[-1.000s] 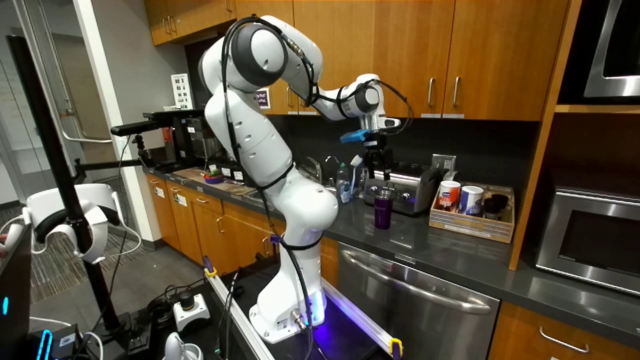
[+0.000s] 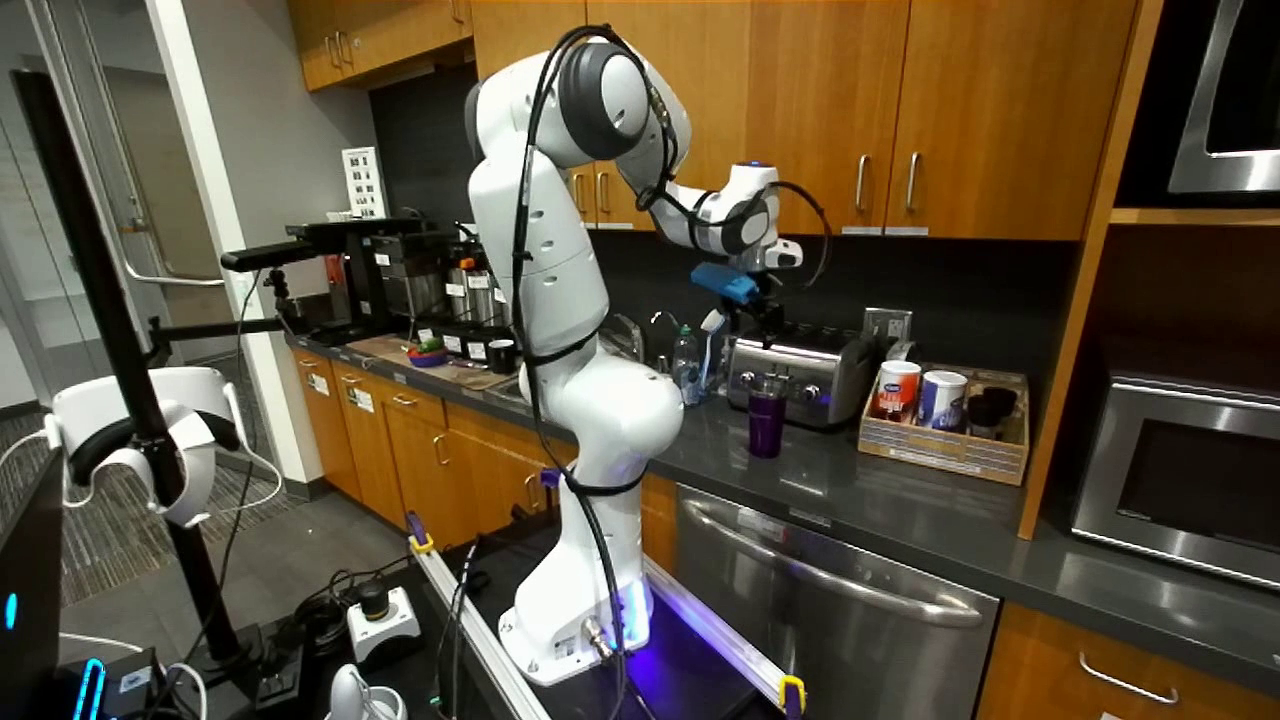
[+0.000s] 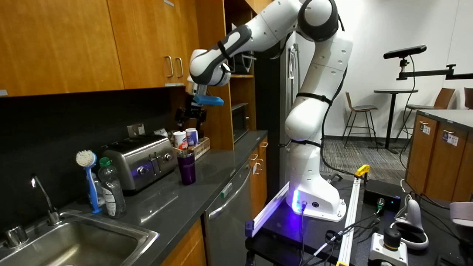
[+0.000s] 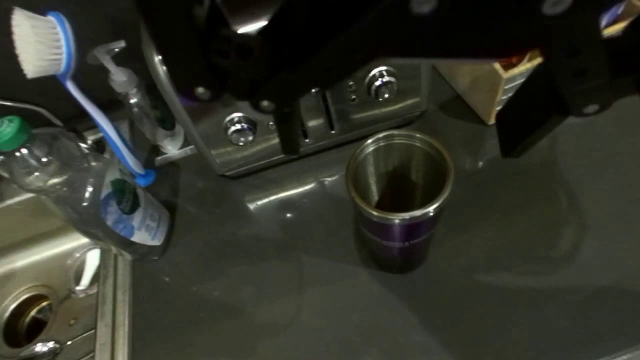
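A purple metal tumbler (image 4: pixel 399 234) stands upright and lidless on the dark counter, just in front of the silver toaster (image 2: pixel 798 374). From above, its inside shows no clear contents. The black gripper is open, with its two fingers (image 4: pixel 531 123) wide apart and nothing held. The tumbler shows between and below them in the wrist view. In exterior view 2 the gripper (image 3: pixel 190 124) hangs well above the counter, clear of the tumbler (image 3: pixel 186 167).
Left of the toaster stand a dish brush (image 3: pixel 91 177) and a soap bottle (image 3: pixel 113 195) beside the sink (image 3: pixel 146 237). A box (image 2: pixel 942 456) holding canisters (image 2: pixel 942 400) sits to the right. The counter in front of the tumbler is clear.
The arm's elbow has swung right and its upper links stand more upright. The wrist has lowered slightly and moved a little right, with the gripper now tilted. The tumbler has stayed put.
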